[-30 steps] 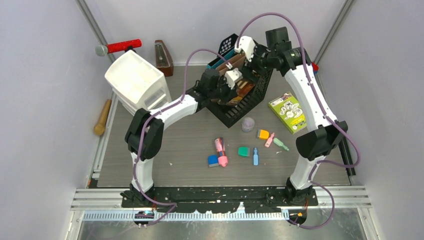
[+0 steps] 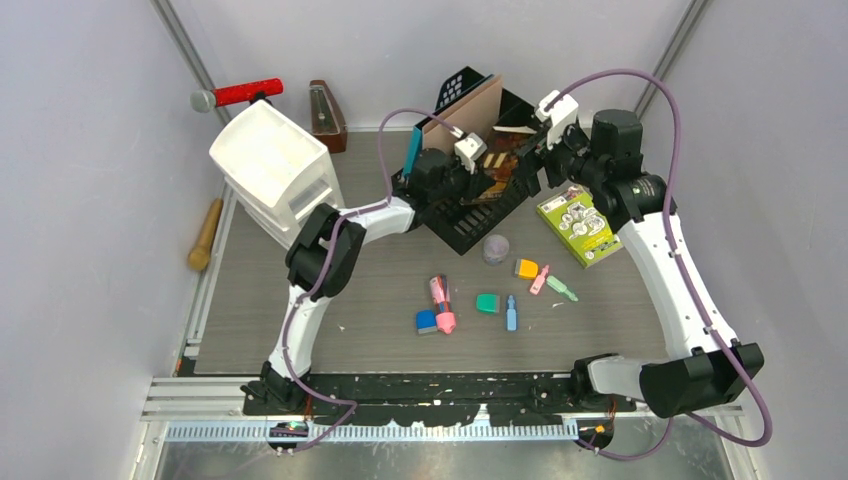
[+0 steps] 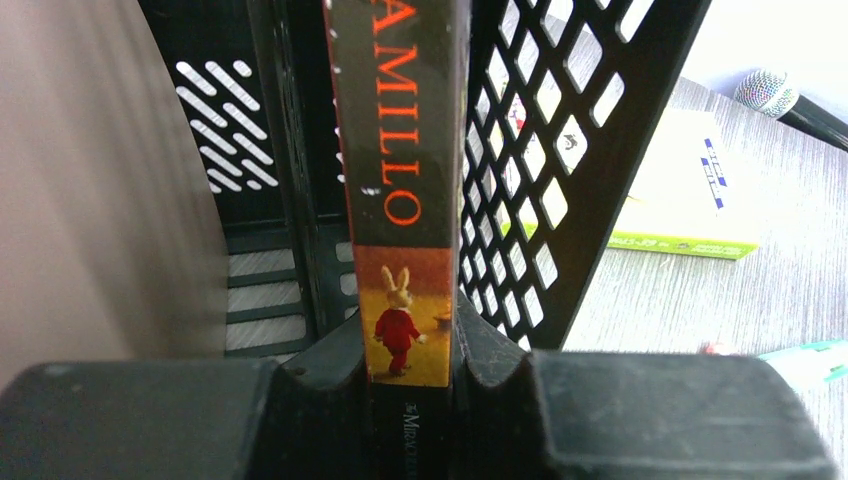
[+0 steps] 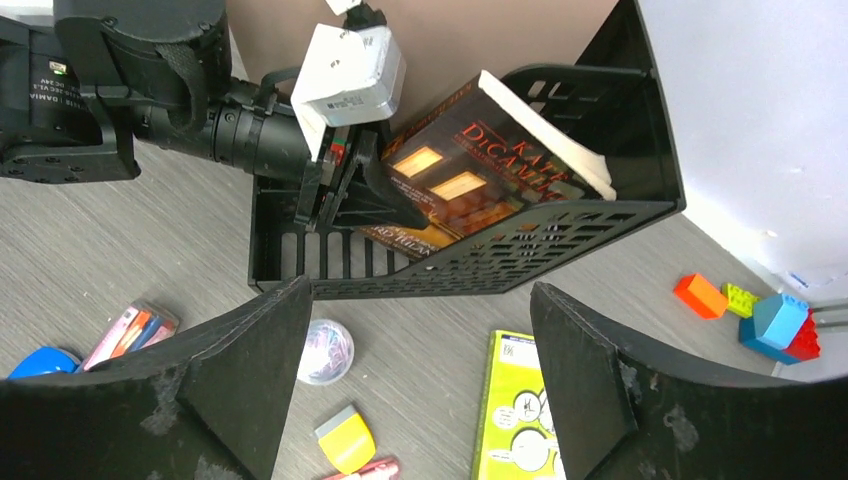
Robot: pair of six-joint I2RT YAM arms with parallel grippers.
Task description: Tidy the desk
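Observation:
A black perforated basket [image 2: 465,225] at the back holds cardboard folders and a dark book [image 4: 480,170] with orange windows on its cover, lying slanted inside. My left gripper is at the book's spine [image 3: 405,300], which sits between its fingertips; whether it grips firmly is hard to tell. My right gripper stands open above the basket's right side, nothing between its fingers.
Green-yellow box [image 2: 580,225] lies right of the basket. Pens, markers and several small coloured items [image 2: 487,303] lie on the front desk. A white drawer unit [image 2: 270,165] stands left, beside a metronome [image 2: 328,110].
The right arm has drawn back to the right, away from the basket. My left gripper has shifted slightly rightward within the basket.

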